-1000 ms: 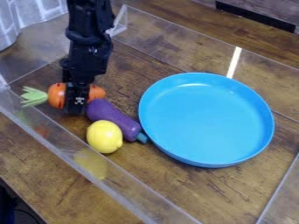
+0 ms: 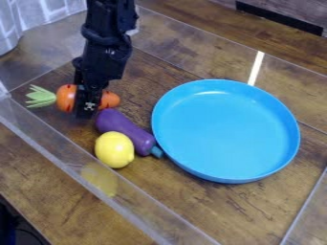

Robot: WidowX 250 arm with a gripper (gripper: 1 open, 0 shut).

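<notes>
My black gripper [image 2: 84, 88] reaches down from the top left and is shut on an orange toy carrot [image 2: 105, 100] with pale green leaves [image 2: 41, 96], lying at the left of the camera view. The fingertips partly hide the carrot's middle. A purple eggplant [image 2: 122, 129] lies just to its lower right, and a yellow lemon [image 2: 114, 151] sits below that.
A large blue plate [image 2: 225, 132] takes up the right middle of the wooden table [image 2: 192, 215]. A clear barrier runs diagonally along the left and bottom. Free wood lies behind and in front of the plate.
My gripper and the carrot have shifted slightly up and to the right, a little away from the eggplant. The plate and lemon have not visibly moved.
</notes>
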